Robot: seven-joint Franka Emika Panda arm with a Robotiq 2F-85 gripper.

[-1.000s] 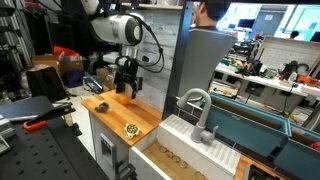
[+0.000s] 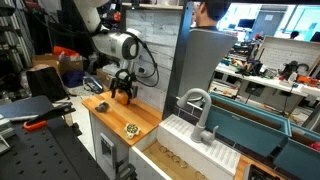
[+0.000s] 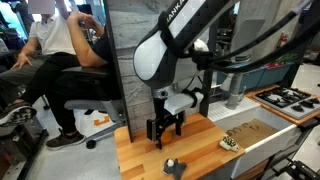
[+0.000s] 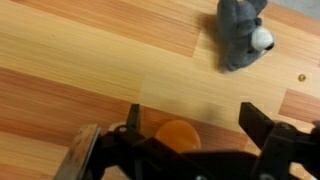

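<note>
My gripper stands open above the wooden counter (image 4: pixel 110 60), pointing down. Between its spread fingers, at the bottom of the wrist view, shows a round orange object (image 4: pixel 178 135), its lower part hidden by the gripper. In the second exterior view the gripper (image 3: pixel 168 131) is low over the board and the orange thing (image 3: pixel 171 139) peeks out between the fingers. Whether the fingers touch it I cannot tell. A grey plush toy with a white snout (image 4: pixel 243 32) lies apart, toward the top right of the wrist view.
A spotted, pale toy (image 3: pixel 228 143) lies farther along the counter. Beside it is an open drawer (image 2: pixel 175 165); a tap (image 2: pixel 195 108) rises past the counter's end. A grey wall panel (image 2: pixel 177 60) stands close behind the arm.
Over the last second my gripper has come down toward the counter, around the orange object, which showed more openly below it before. The toys have not moved.
</note>
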